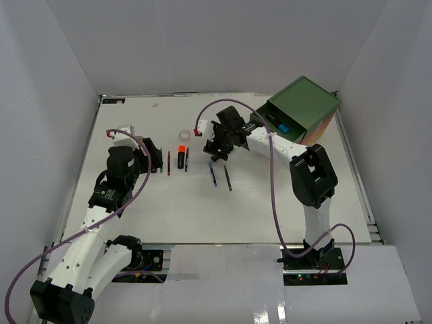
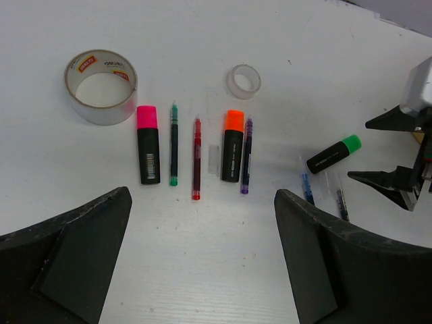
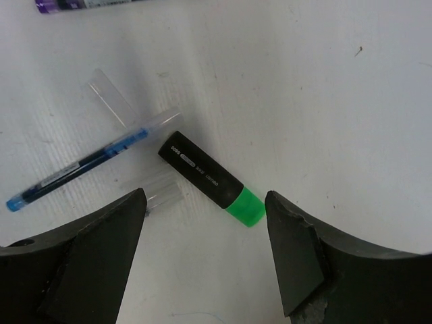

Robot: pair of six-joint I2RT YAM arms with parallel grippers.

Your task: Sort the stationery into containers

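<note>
Over the green-capped black marker (image 3: 204,170) my right gripper stands open, with nothing between its fingers; the marker lies on the table below. Beside that marker are a blue pen (image 3: 81,165) and a black pen (image 1: 228,178). My left gripper hangs open and empty at the left. In the left wrist view, a pink-capped marker (image 2: 148,145), green pen (image 2: 174,145), red pen (image 2: 197,158), orange-capped marker (image 2: 233,146) and purple pen (image 2: 247,156) lie in a row. The green box (image 1: 297,104) has its drawer pulled out, with a blue item (image 1: 283,127) inside.
A large tape roll (image 2: 101,88) and a small clear tape roll (image 2: 244,82) lie behind the row. The front of the table (image 1: 202,219) is clear. The right arm reaches across in front of the box.
</note>
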